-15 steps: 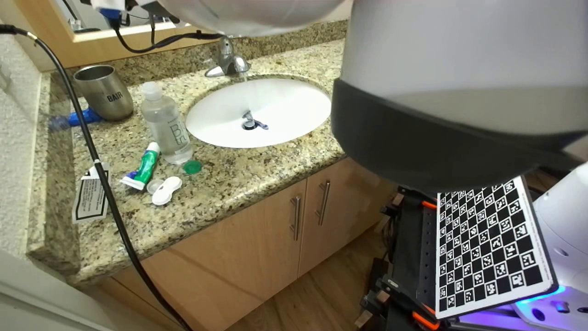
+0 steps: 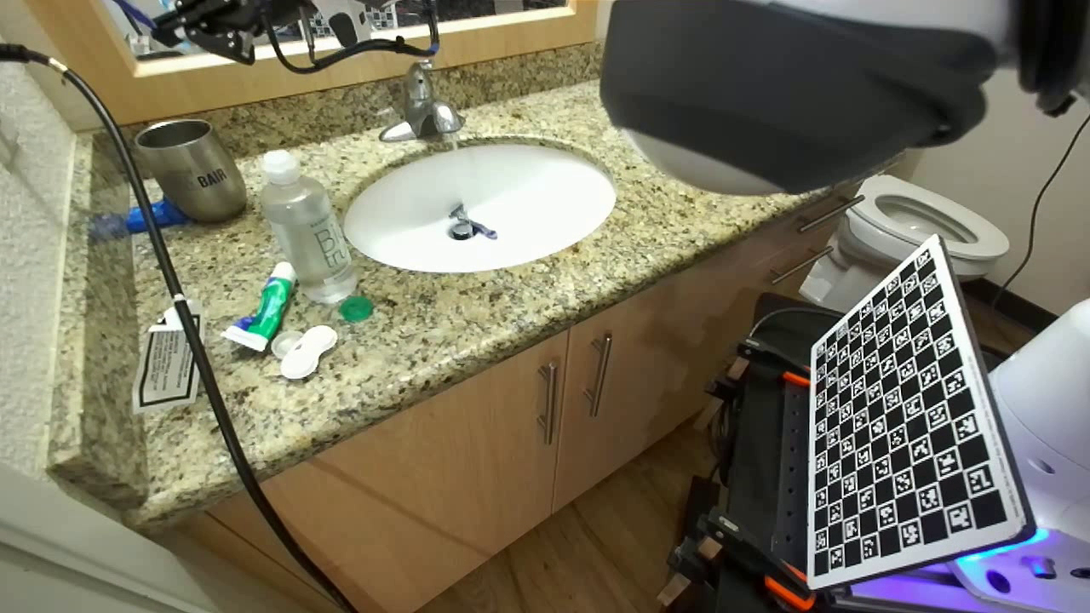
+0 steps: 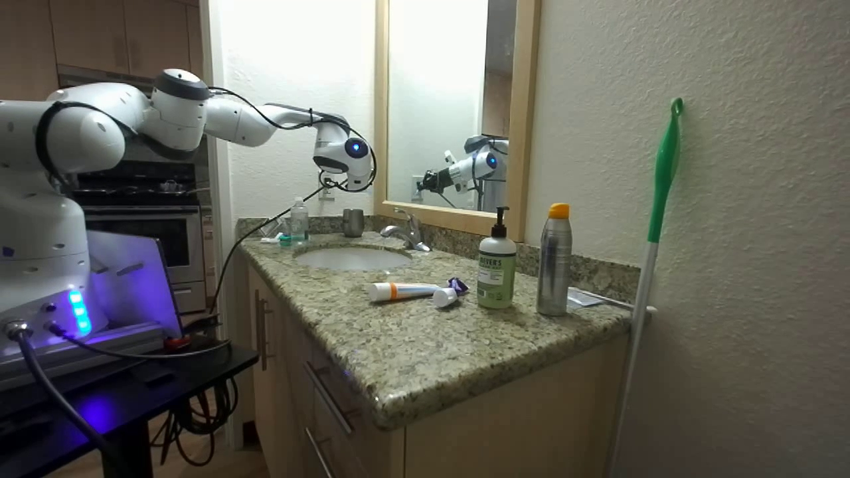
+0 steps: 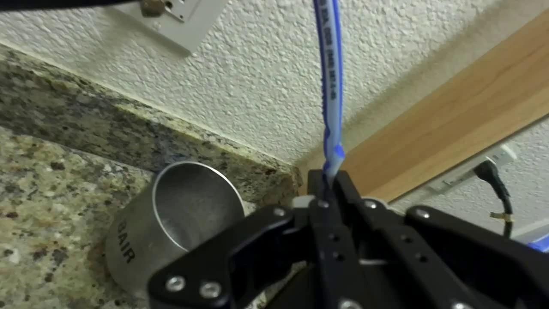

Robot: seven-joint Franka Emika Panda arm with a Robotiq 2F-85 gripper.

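Observation:
In the wrist view my gripper is shut on the lower end of a slim blue-and-white stick (image 4: pixel 332 77), printed with small lettering, perhaps a toothbrush handle. The stick extends beyond the fingertips and its far end is out of frame. Down to the left of the fingers stands a grey metal cup (image 4: pixel 126 252) marked BAIR, its mouth open and its visible inside bare. In exterior view 1 the cup (image 2: pixel 194 179) is upright in the counter's back left corner, with the dark gripper above it near the mirror. The arm's end hides the gripper in exterior view 2, apart from its reflection.
Near the cup are a clear bottle (image 2: pixel 309 240), a green tube (image 2: pixel 270 310) and a white lens case (image 2: pixel 307 352). The sink (image 2: pixel 521 220) lies to their right, below the faucet (image 2: pixel 424 107). A soap pump (image 3: pixel 496 271) and a spray can (image 3: pixel 554 267) occupy the other end.
The arm has swung, so its large links cover less of exterior view 1, and the dark gripper now shows at the top left. Objects on the counter look unmoved.

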